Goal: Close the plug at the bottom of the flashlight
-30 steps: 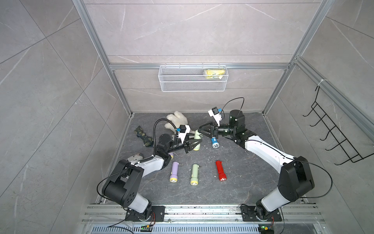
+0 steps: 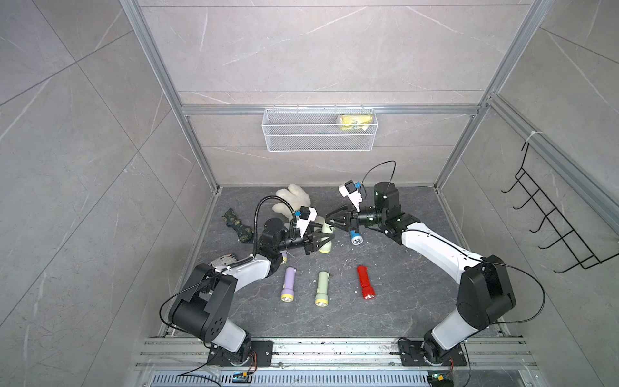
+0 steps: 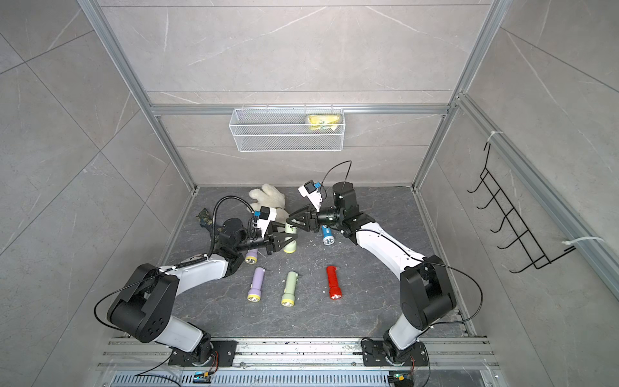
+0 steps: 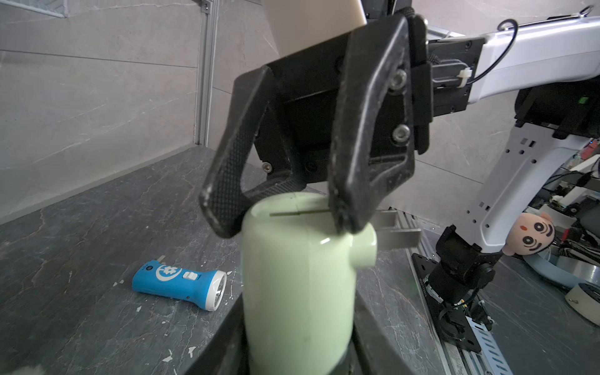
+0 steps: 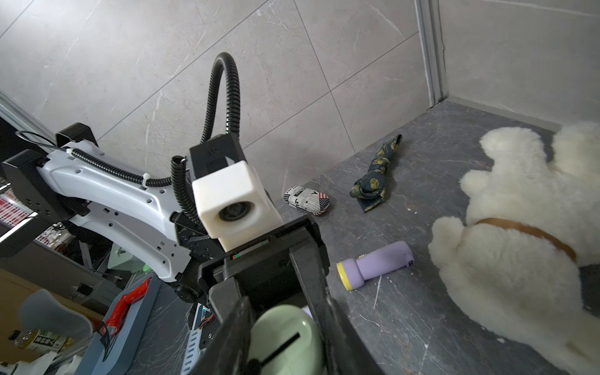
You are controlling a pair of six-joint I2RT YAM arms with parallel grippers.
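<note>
A pale green flashlight [image 4: 300, 287] stands nearly upright, tail end up, with my left gripper [image 2: 326, 236] shut around its body. Its rounded tail [image 5: 290, 350] shows a dark slit across the top in the right wrist view. My right gripper is partly open over that end, one finger [image 4: 222, 212] at one side and the other overlapping the rim near the side knob [image 4: 363, 247]. Whether either finger presses on the plug cannot be told. The flashlight's yellow-edged head [image 2: 325, 250] points down above the table.
A blue flashlight [image 4: 178, 284] lies beyond the held one. Lilac [image 2: 288, 283], green [image 2: 322, 288] and red [image 2: 365, 282] flashlights lie in front. Another lilac flashlight [image 5: 378, 261], a white plush toy [image 5: 525, 212] and a patterned cloth [image 5: 377, 172] lie behind and left.
My right gripper has moved slightly left and down onto the flashlight's tail. The flashlight has turned a little more upright, its head a bit lower. The left arm looks nearly still.
</note>
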